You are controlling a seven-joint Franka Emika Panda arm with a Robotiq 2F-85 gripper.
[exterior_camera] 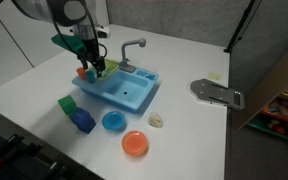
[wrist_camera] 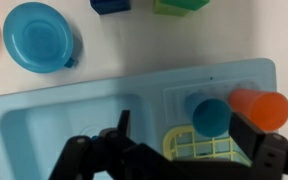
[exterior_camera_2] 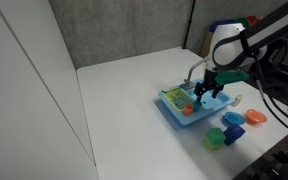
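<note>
A light-blue toy sink (exterior_camera: 134,91) stands on the white table, with a yellow-green rack (wrist_camera: 198,145) at one end. Beside the rack, at that same end, are a teal cup (wrist_camera: 210,117) and an orange cup (wrist_camera: 266,107), both with their round tops or bottoms facing the wrist camera. My gripper hovers over this end of the sink, its dark fingers spread wide. The teal cup lies in the wrist view nearer the right finger, and no contact is visible. In exterior view 2, the gripper (exterior_camera_2: 206,96) hangs close above the teal cup (exterior_camera_2: 197,105).
A green block (exterior_camera: 67,105), a dark blue block (exterior_camera: 83,121), a blue pan (exterior_camera: 114,121) and an orange plate (exterior_camera: 135,143) lie in front of the sink. The grey faucet (exterior_camera: 132,45) rises behind it. A grey board (exterior_camera: 216,94) lies right; the table between it and the sink is mostly clear.
</note>
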